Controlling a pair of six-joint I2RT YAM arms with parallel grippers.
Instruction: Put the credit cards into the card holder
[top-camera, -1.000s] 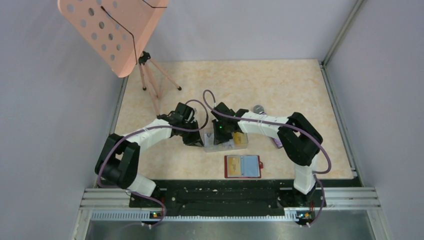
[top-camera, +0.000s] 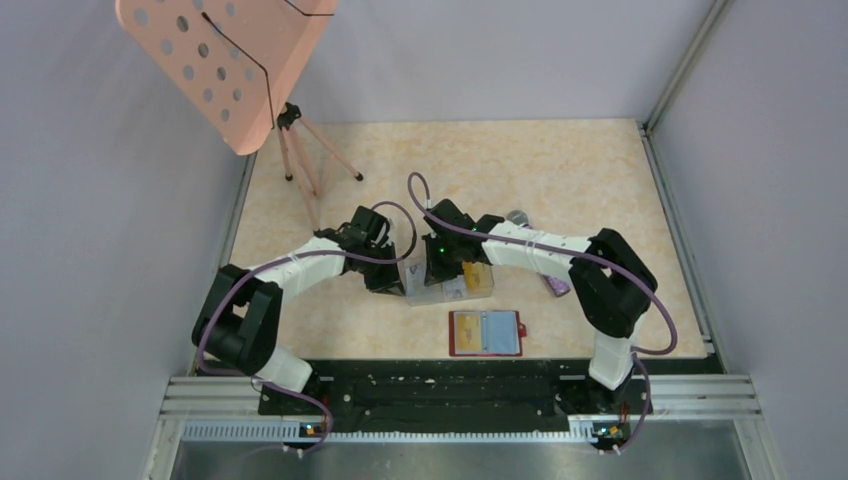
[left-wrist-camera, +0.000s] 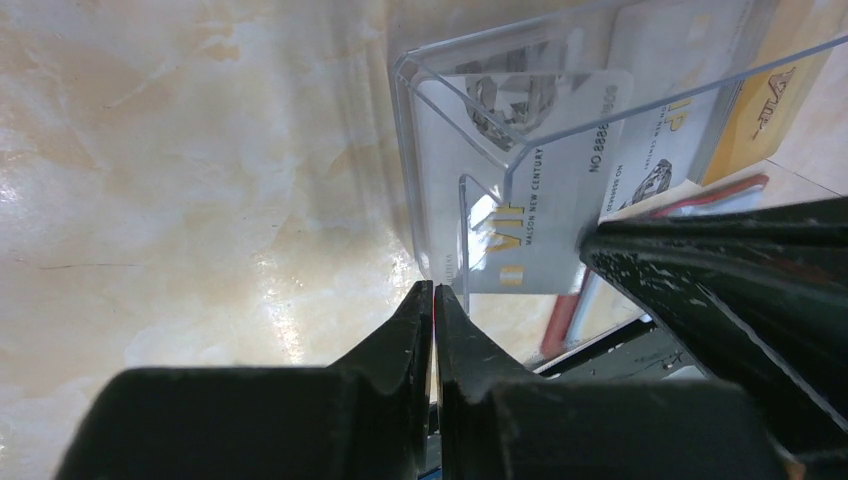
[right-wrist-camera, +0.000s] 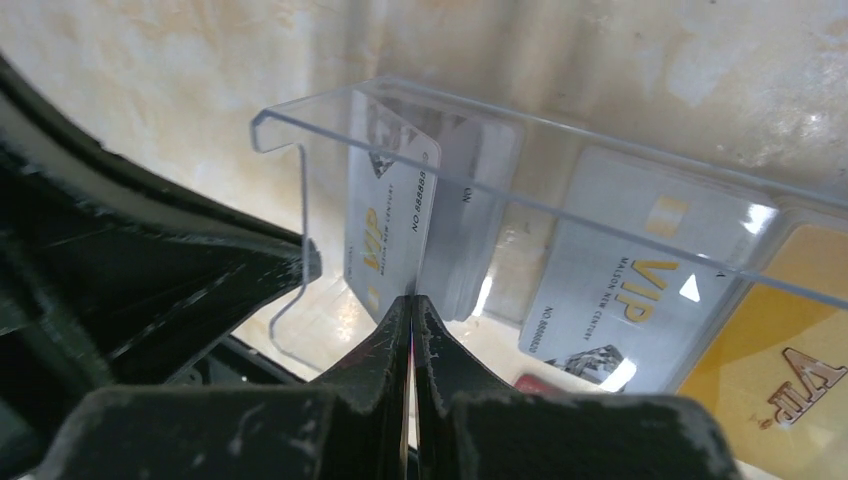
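Observation:
The clear card holder (left-wrist-camera: 520, 140) lies mid-table with silver cards (left-wrist-camera: 545, 230) and a gold card (right-wrist-camera: 770, 350) in its sections. In the right wrist view, a silver card (right-wrist-camera: 385, 220) leans at the left end, over another. My left gripper is shut on the holder's end wall, whose edge runs down to its fingertips. My right gripper is shut with nothing visible between its fingers, its tips at the lower edge of the leaning card inside the holder's left section.
A red-edged flat case (top-camera: 485, 333) with gold and blue faces lies in front. A purple object (top-camera: 556, 285) and a grey round object (top-camera: 517, 216) lie right and behind. A pink stand (top-camera: 308, 170) is at back left. The back table is otherwise clear.
My right arm has shifted slightly, with its wrist a little higher in the top view and its elbow rightward. The holder has moved slightly left. My left arm looks still.

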